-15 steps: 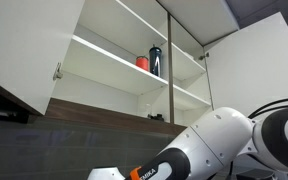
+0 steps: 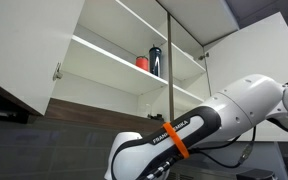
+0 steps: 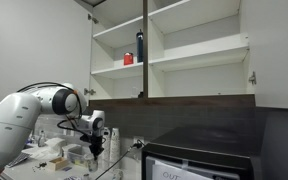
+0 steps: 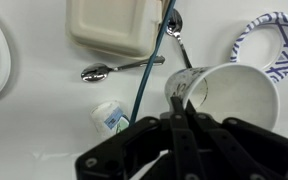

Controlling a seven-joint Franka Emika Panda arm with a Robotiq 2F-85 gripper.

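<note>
In the wrist view, a white cup (image 4: pixel 242 98) with a patterned outside shows its open mouth, tilted toward the camera. My gripper is shut at the cup's left rim, one fingertip on either side of the thin wall. The cup looks large against the dishes below it. Its underside and any clearance from the counter are hidden. In exterior view 2 the gripper (image 3: pixel 94 138) is small, low over the cluttered counter, and its fingertips are hard to make out there.
Two spoons (image 4: pixel 99 72) lie near a beige container (image 4: pixel 114 22). A patterned plate (image 4: pixel 268 45) is at upper right and a small packet (image 4: pixel 110 118) at left. Stacked cups (image 3: pixel 115 146) stand beside the arm; a black appliance (image 3: pixel 202 150) sits farther right, under open cabinets (image 3: pixel 199 75).
In exterior view 1 the arm has risen and moved rightward, bringing more of its white wrist section into sight. The cabinet and the items on its shelf are unchanged.
</note>
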